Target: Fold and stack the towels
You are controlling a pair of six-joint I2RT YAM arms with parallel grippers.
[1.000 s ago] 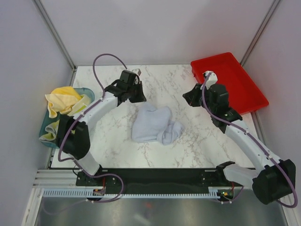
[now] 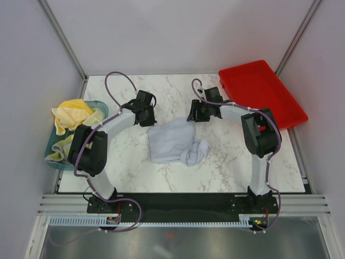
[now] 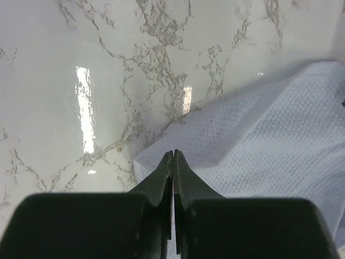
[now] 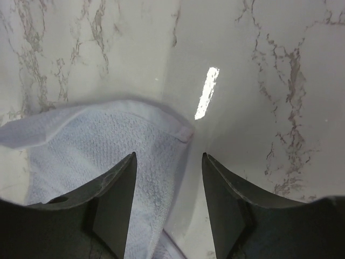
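Note:
A pale lavender-white towel (image 2: 171, 141) lies loosely spread on the marble table, its lower right part bunched. At its upper left corner, my left gripper (image 2: 149, 125) is shut on the towel's thin edge; in the left wrist view the closed fingertips (image 3: 168, 162) meet over the cloth. My right gripper (image 2: 192, 118) is above the towel's upper right corner with its fingers apart. The right wrist view has that corner (image 4: 180, 134) just ahead of the gap between the fingers, not pinched.
At the left, a teal basket (image 2: 102, 106) holds yellow and pale green cloths (image 2: 73, 115). An empty red tray (image 2: 261, 89) occupies the back right. Bare marble (image 2: 161, 89) lies behind the towel and in front of it.
My left gripper has moved left and toward the front, the towel's upper left corner going along with it. My right gripper has come left and down to the upper right corner.

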